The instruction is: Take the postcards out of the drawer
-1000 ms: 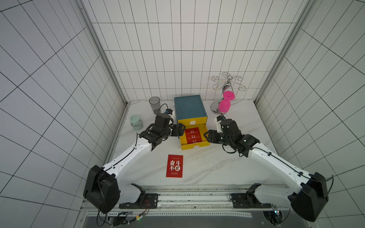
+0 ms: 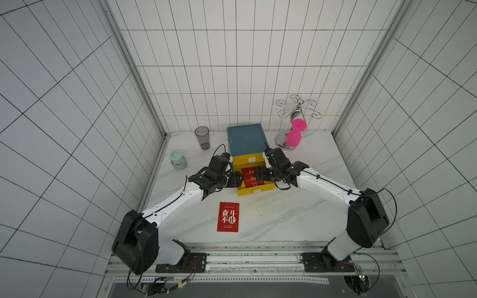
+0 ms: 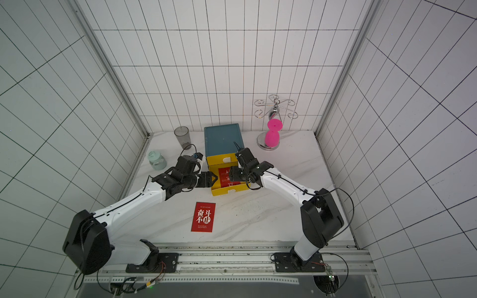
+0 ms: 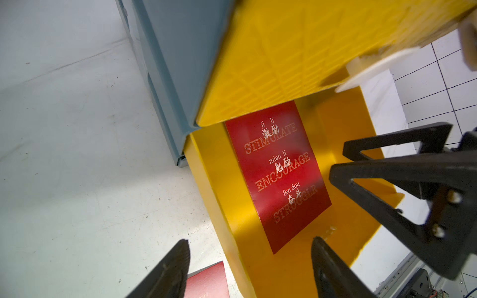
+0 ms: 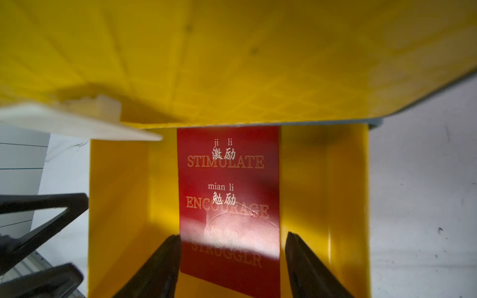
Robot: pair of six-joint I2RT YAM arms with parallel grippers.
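Note:
A red postcard (image 5: 228,188) with white lettering lies flat in the pulled-out lower yellow drawer (image 4: 211,183), its far end under the overhanging upper drawer front. Whether more cards lie beneath it cannot be told. Another red postcard (image 2: 228,217) rests on the table in front. My left gripper is open over the drawer's left side, nothing between its fingers. From the right, my right gripper reaches over the drawer, open, its fingertips above the near half of the card. In the left wrist view its dark fingers (image 4: 382,181) hang at the drawer's right.
The blue-grey cabinet (image 2: 247,140) stands behind, its closed upper drawer front (image 5: 248,59) overhanging close to both grippers. A grey cup (image 2: 202,137) and a pale green jar (image 2: 178,160) stand left, a metal stand (image 2: 286,140) with pink pieces back right. The front right table is clear.
My right gripper has moved left from the drawer's right edge to over the card. My left gripper has shifted slightly right and toward the front. The card in the drawer still lies there.

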